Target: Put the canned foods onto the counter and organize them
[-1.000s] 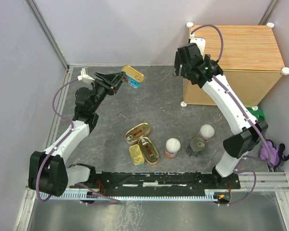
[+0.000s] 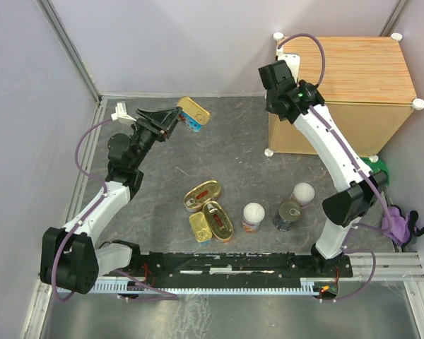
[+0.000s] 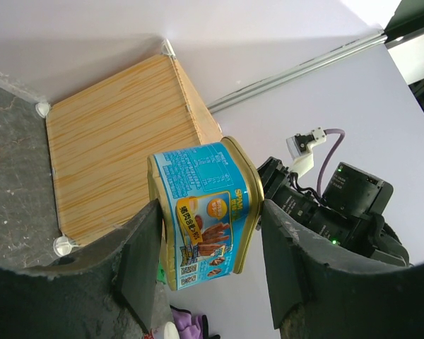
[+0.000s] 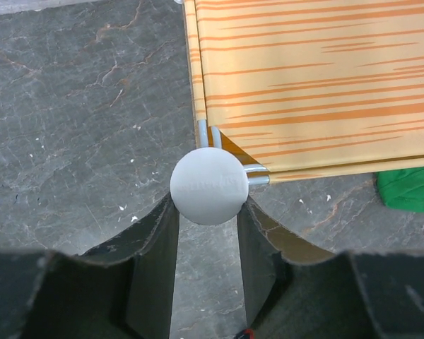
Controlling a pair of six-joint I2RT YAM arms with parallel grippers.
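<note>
A rectangular can [image 3: 205, 212] with a blue label and gold rims is raised above the dark counter, with my left gripper [image 2: 179, 115] shut on it. My right gripper [image 2: 270, 111] is at the near left corner of a wood-patterned stand [image 2: 346, 67]. In the right wrist view its fingers meet the sides of a white round corner knob [image 4: 209, 186] on that stand. Two oval gold cans [image 2: 202, 195] and a smaller gold can [image 2: 201, 227] are grouped at the front of the counter. Right of them stand a white-topped can [image 2: 252, 217], a dark can [image 2: 287, 215] and another white-topped can [image 2: 303, 193].
In front of the stand's front right leg lies something green [image 2: 379, 169]. A purple item [image 2: 396, 224] is by the right wall. The counter [image 2: 226, 138] is bare between the left arm and the stand. Walls close in the back and both sides.
My right gripper's fingers have drawn together at the stand's corner, with a slight shift of the arm. The left gripper and its can have barely moved. The cans on the counter are unchanged.
</note>
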